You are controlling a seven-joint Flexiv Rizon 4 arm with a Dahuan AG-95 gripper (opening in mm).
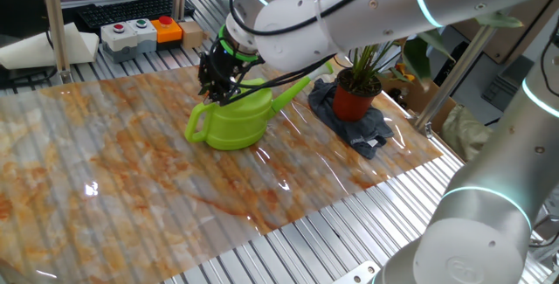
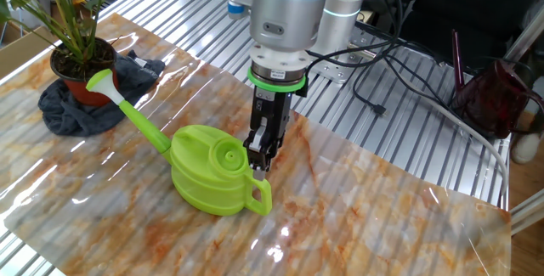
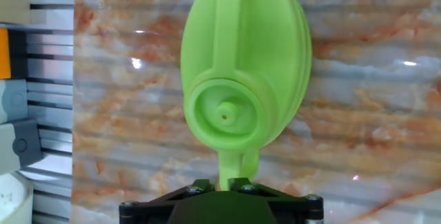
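A bright green watering can [image 2: 204, 170] stands upright on the marbled sheet, its pale-tipped spout pointing toward the potted plant [image 1: 354, 96]. My gripper [image 2: 258, 172] reaches down at the can's handle end, in the second exterior view. In the wrist view the can's round filler opening [image 3: 225, 114] faces the camera, and the upper part of the handle [image 3: 225, 172] runs in between my gripper's two fingertips [image 3: 200, 185]. They are drawn close together, shut on the handle. In the first exterior view, cables and the can partly hide the fingertips.
The plant's brown pot sits on a dark cloth [image 1: 371, 134]. Button boxes [image 1: 129, 39] stand beyond the sheet's far edge. A dark red watering can [image 2: 493, 98] is off to the right. Much of the marbled sheet [image 1: 96, 179] is bare.
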